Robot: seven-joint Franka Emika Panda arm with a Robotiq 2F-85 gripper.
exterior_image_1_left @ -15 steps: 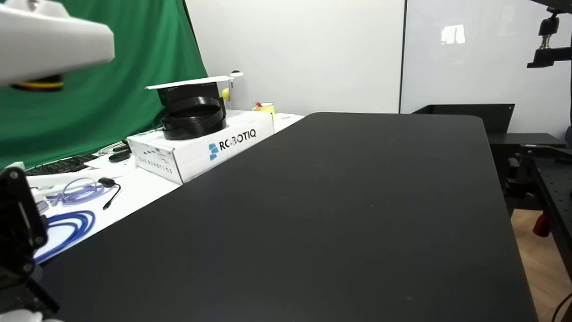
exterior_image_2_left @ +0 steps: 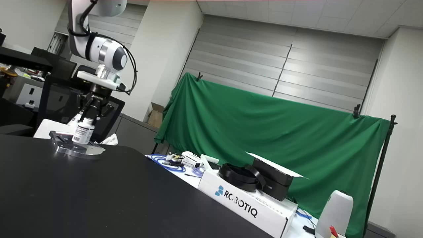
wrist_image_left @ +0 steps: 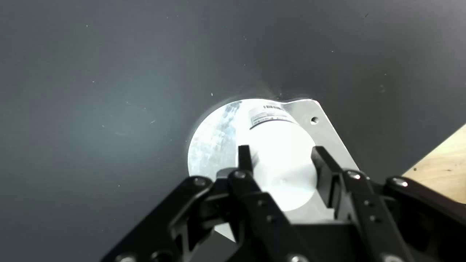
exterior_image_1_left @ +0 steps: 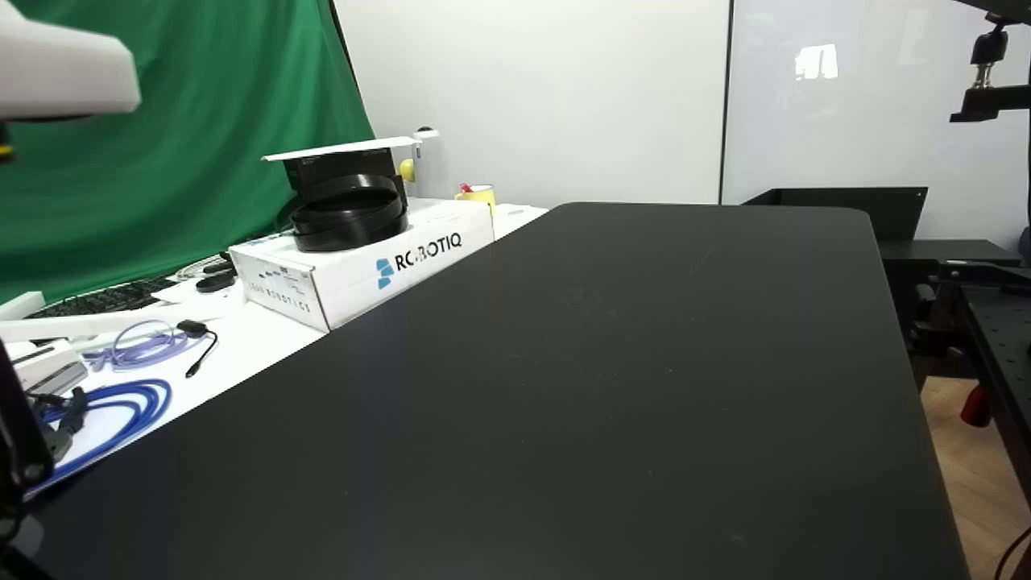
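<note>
A white bottle (exterior_image_2_left: 83,131) with a printed label is upright over a silver metal plate (exterior_image_2_left: 86,152) at the table's far left in the second exterior view. My gripper (exterior_image_2_left: 91,115) points down and is shut on the bottle's top. From above, the wrist view shows the white cap (wrist_image_left: 284,170) between the two black fingers of the gripper, with the plate (wrist_image_left: 209,144) beneath. Whether the bottle's base touches the plate, I cannot tell. Only a sliver of the gripper is at the left edge of the first exterior view, where the bottle is out of sight.
Most of the black table (exterior_image_1_left: 599,387) is bare. Beside it, a white side table carries a Robotiq box (exterior_image_1_left: 387,261) with black items on top, and blue cables (exterior_image_1_left: 135,406). A green curtain (exterior_image_2_left: 277,131) hangs behind.
In the first exterior view, my arm and gripper have shifted left, mostly out of the frame. A white piece that showed at the bottom left corner is out of view now.
</note>
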